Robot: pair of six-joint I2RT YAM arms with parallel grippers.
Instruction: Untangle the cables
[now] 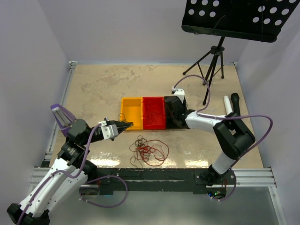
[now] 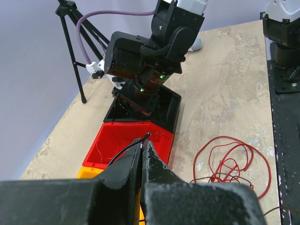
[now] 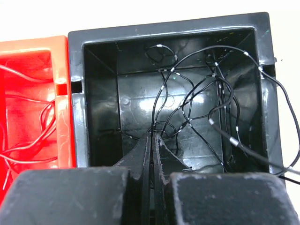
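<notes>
A thin black cable [image 2: 125, 149] crosses the fingertips of my left gripper, which is shut on it beside the yellow bin; its short end sticks up. My right gripper points down into the black bin [image 3: 168, 27], its fingers shut. Several looped black cables with white marks [image 3: 201, 50] lie in that bin, some hanging over its right wall. One strand meets the right fingertips; whether it is pinched or behind them, I cannot tell. A tangle of red cable [image 1: 152, 152] with darker strands lies on the table in front of the bins.
The yellow bin [image 1: 123, 103] and the red bin [image 1: 153, 98], holding red cables, stand beside the black one. A tripod stand [image 1: 213, 61] rises at the back right. White and black rods [image 1: 228, 104] lie at the right. The table's back left is clear.
</notes>
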